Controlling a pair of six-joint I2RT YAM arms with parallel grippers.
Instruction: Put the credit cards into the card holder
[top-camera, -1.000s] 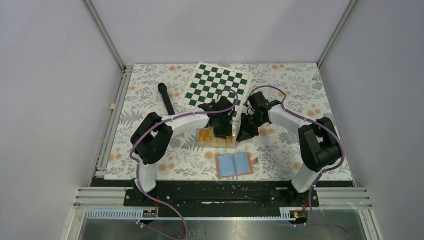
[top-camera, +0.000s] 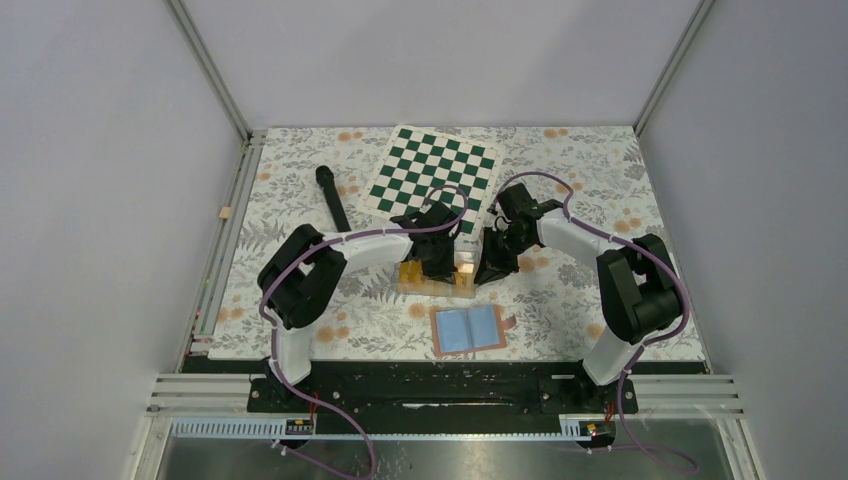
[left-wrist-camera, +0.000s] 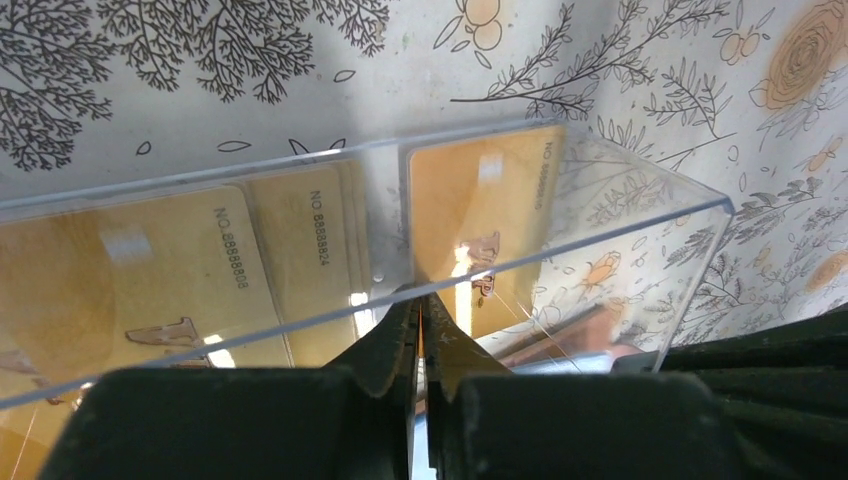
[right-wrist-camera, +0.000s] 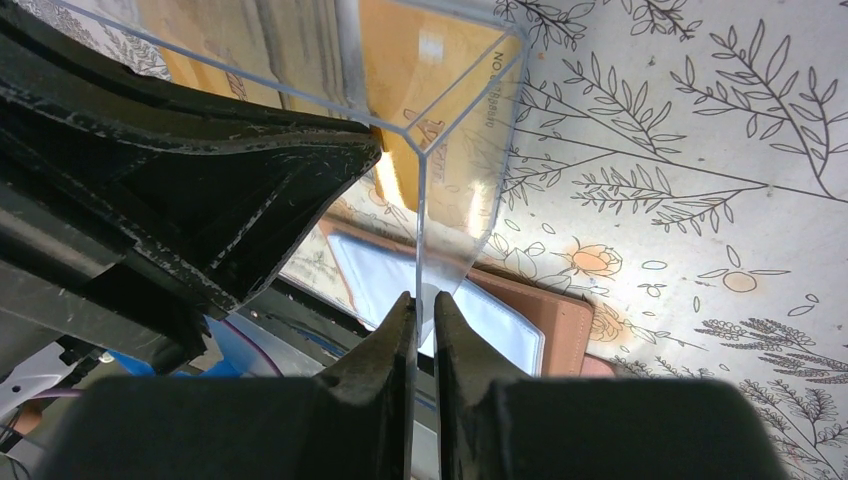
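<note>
Gold cards (left-wrist-camera: 150, 265) lie in a clear open box (top-camera: 430, 290). One card (left-wrist-camera: 480, 205) rests apart, near the box's right end, with a gap to its neighbour (left-wrist-camera: 318, 250). My left gripper is shut at the box's front rim, tips close to that separate card; no card shows clearly between its fingers. Shut on the box's upright right corner edge is my right gripper. In front of the box the card holder (top-camera: 469, 330) lies open, brown outside with pale blue inner faces. The top view hides part of the cards under the left gripper.
A green-and-white checkered board (top-camera: 435, 170) lies behind the box, partly under the left arm. The black microphone (top-camera: 332, 198) is at the back left. Both grippers are close together at the box. Floral tabletop (top-camera: 600, 310) is free to the right of the holder.
My left gripper has shifted slightly left and toward the front over the box. More gold shows at the box's right end than a second ago. The right arm and the holder look nearly unmoved.
</note>
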